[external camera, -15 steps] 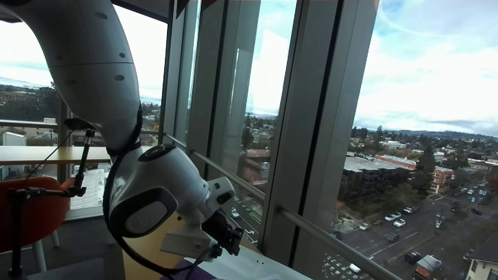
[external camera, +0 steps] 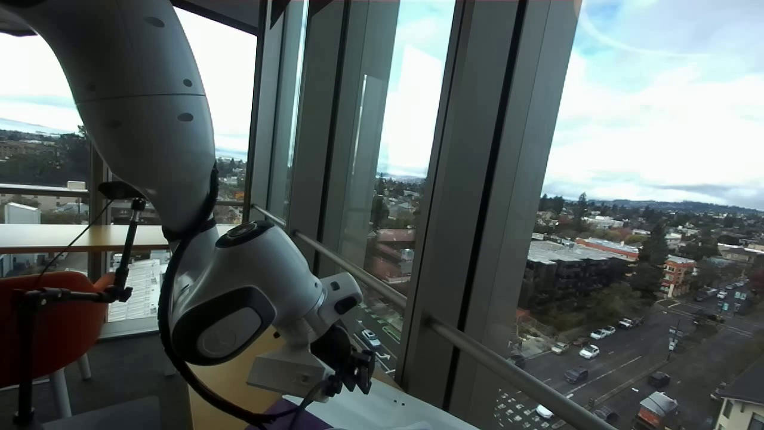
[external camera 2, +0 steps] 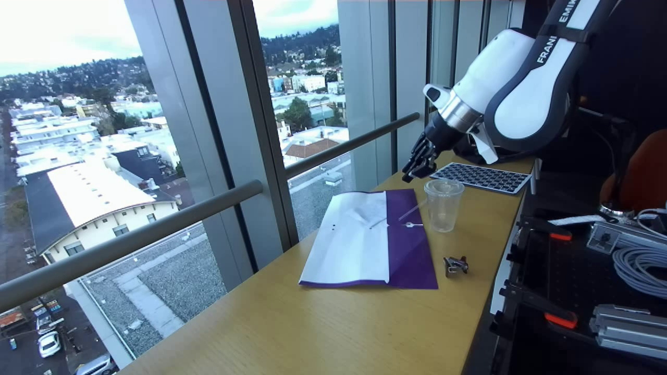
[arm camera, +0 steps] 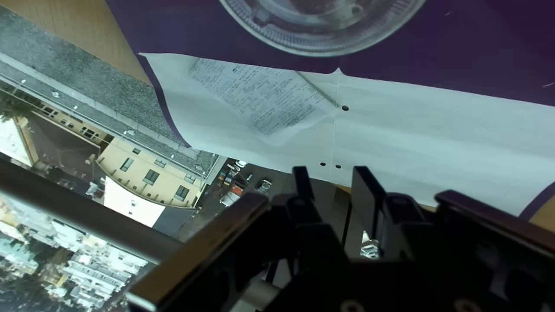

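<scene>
My gripper is open, with nothing between its fingers. In exterior view 2 the gripper (external camera 2: pixel 414 172) hangs above the table, behind the clear plastic cup (external camera 2: pixel 443 209), which stands upright. Only part of the cup's round shape (arm camera: pixel 322 44) shows at the top of the wrist view. A purple folder (external camera 2: pixel 412 256) lies on the table, its white flap (external camera 2: pixel 350 244) toward the window. Printed paper (arm camera: pixel 265 96) sits in the folder's white pocket. The fingertips point past the pocket's edge toward the window side.
A small metal clip-like item (external camera 2: pixel 455 265) lies near the table's right edge. The dark grid-patterned board (external camera 2: pixel 481 177) sits behind the cup. A metal rail (external camera 2: pixel 350 147) runs along the window. The near part of the table (external camera 2: pixel 312 331) is clear.
The arm and gripper have shifted very slightly to the right in exterior view 1. The gripper's fingers appear a little farther apart. Outside, cars have moved on the street.
</scene>
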